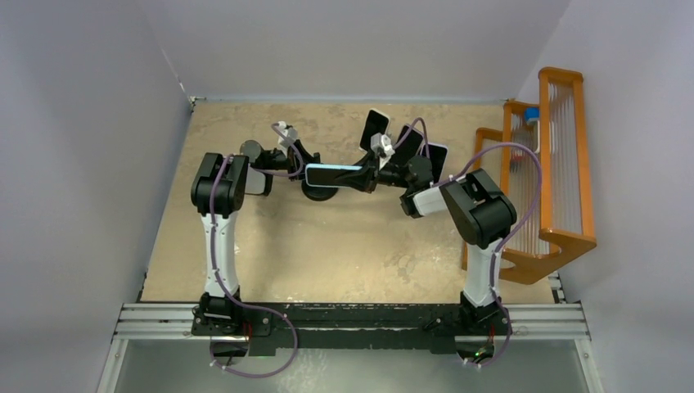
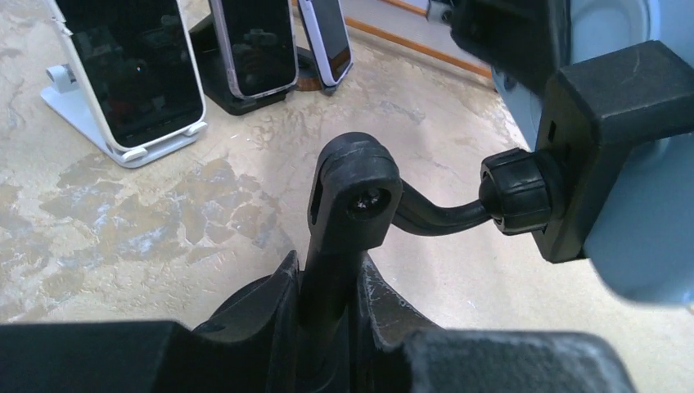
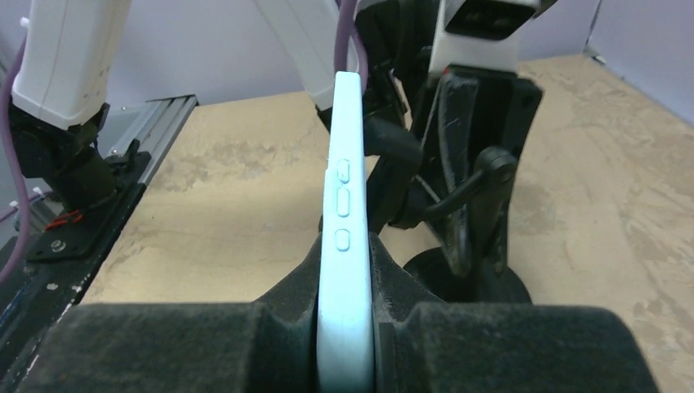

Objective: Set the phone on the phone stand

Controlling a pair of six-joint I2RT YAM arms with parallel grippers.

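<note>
My right gripper (image 1: pixel 360 176) is shut on a pale-blue-edged phone (image 3: pixel 344 188), held sideways above the table with its screen facing the front. The black stand has a round base (image 1: pixel 319 193), and its post (image 2: pixel 329 291) stands between the fingers of my left gripper. Whether those fingers press on the post is unclear. From the post top, a curved arm with a knob (image 2: pixel 524 190) leads to a black block (image 2: pixel 618 106). The phone's pale blue back (image 2: pixel 655 217) looms beside this block in the left wrist view; contact between them cannot be made out.
Several other phones stand at the back, including a white-framed one (image 2: pixel 135 70), a dark one (image 2: pixel 258 41) and a lavender-edged one (image 2: pixel 334 37). A wooden rack (image 1: pixel 573 155) takes up the right side. The front middle of the table is bare.
</note>
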